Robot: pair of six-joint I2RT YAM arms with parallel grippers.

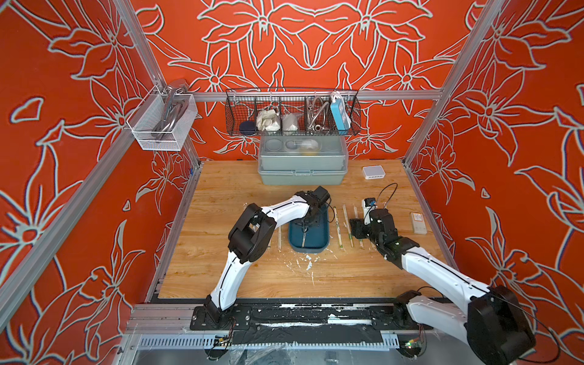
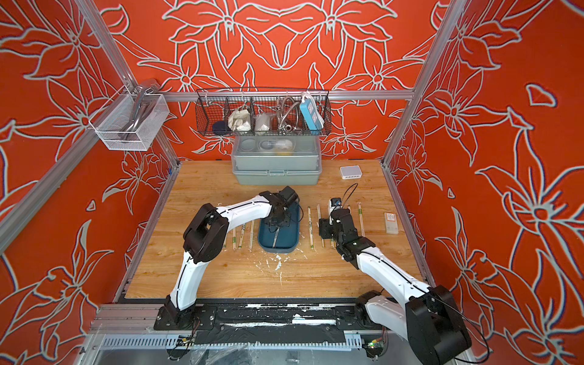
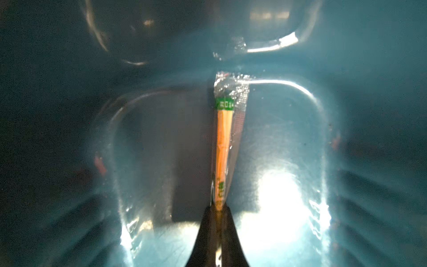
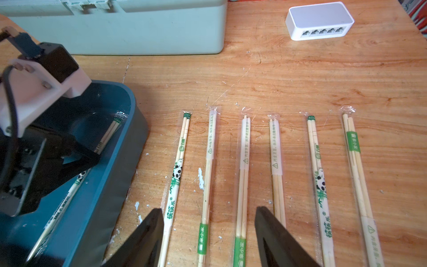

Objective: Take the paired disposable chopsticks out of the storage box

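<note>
The blue storage box [image 2: 288, 247] stands mid-table. Inside it, one wrapped chopstick pair [image 3: 223, 146] with a green band at its end is pinched by my left gripper, whose fingers are shut on it. In the right wrist view the same pair slants along the box, its middle hidden behind the left fingers [image 4: 80, 165]. My right gripper is open above the table to the right of the box, with wrapped pairs, such as a panda-print pair [image 4: 174, 178], lying beneath and ahead of it.
Several wrapped pairs lie in rows on both sides of the box. A lidded grey-green case [image 1: 303, 171] stands behind. A white network switch [image 4: 319, 20] lies at the back right. Front table areas are mostly clear, with white flecks scattered.
</note>
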